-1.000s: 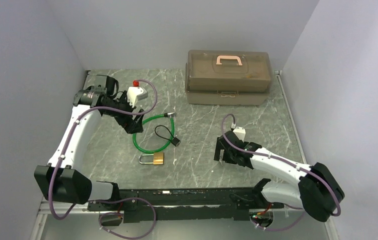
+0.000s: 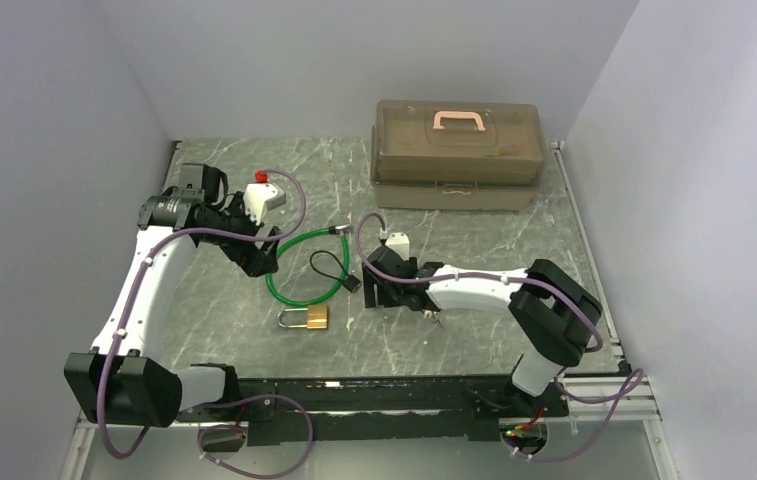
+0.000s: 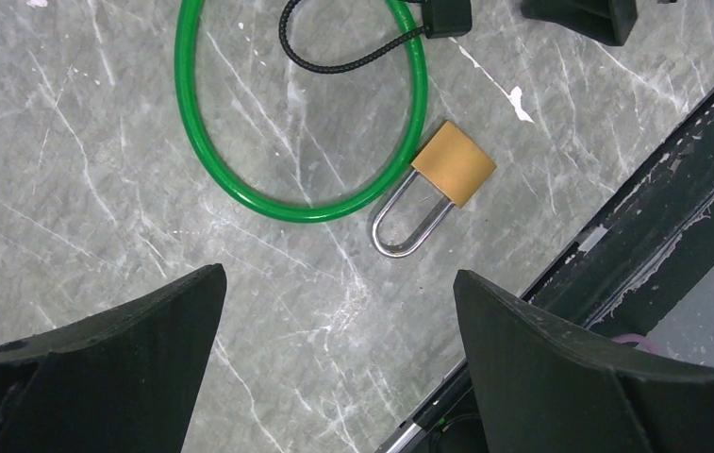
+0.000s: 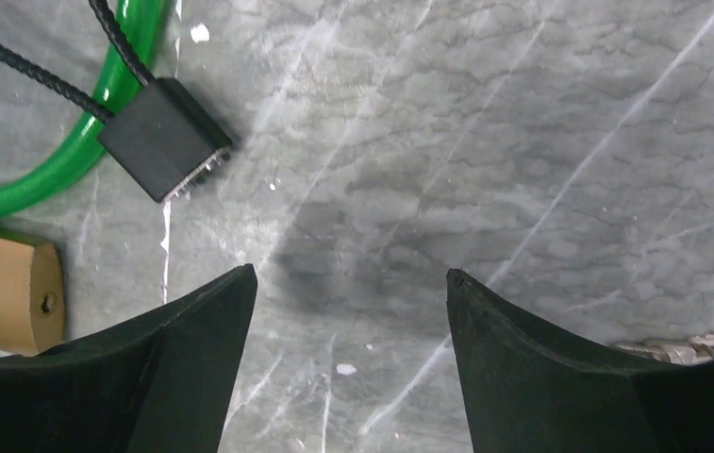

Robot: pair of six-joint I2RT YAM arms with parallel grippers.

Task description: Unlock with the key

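Observation:
A brass padlock with its steel shackle lies near the front, beside a green cable loop; its keyhole end shows in the right wrist view at lower left. A small silvery bunch, likely keys, is partly hidden at lower right of that view, under my right arm. My right gripper hovers over bare table between padlock and keys, fingers apart, nothing between them. My left gripper is open above the table, left of the padlock, empty.
A black cable lock lies inside and across the green loop. A brown toolbox stands at the back right. The table's front edge is near the padlock.
My right arm has moved leftward toward the padlock and cable lock. My left arm has shifted slightly to the left and toward the front.

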